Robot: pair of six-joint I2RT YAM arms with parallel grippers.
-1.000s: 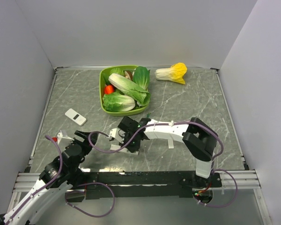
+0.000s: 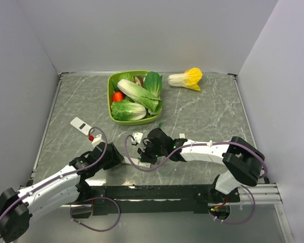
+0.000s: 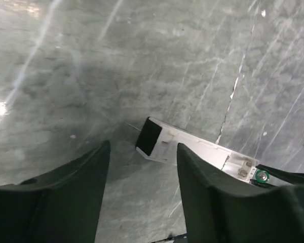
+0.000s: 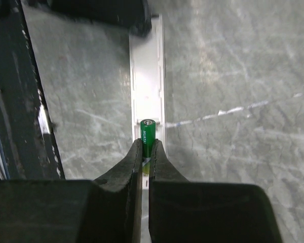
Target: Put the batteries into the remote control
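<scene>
A white remote control (image 3: pixel 205 147) lies back up on the table, its battery compartment uncovered at one end. Upright above that end, a green battery (image 4: pixel 148 134) is pinched by my right gripper, with part of it showing below the fingertips. In the left wrist view its end (image 3: pixel 262 176) shows beside the compartment; I cannot tell whether it touches the remote. My left gripper is part open at the remote's other, black-tipped end, one finger (image 3: pixel 195 174) overlapping the remote in view and nothing held between the two.
A second white remote (image 2: pixel 81 126) lies at the left. The green basket of vegetables (image 2: pixel 111 109) stands at the back, a yellow-ended cabbage (image 2: pixel 186 79) to its right. A small white piece (image 2: pixel 182 135) lies behind the right arm. The right side is clear.
The left arm has come in to the right, reaching the near remote's end. My right gripper has shifted slightly right over the remote, still holding the battery.
</scene>
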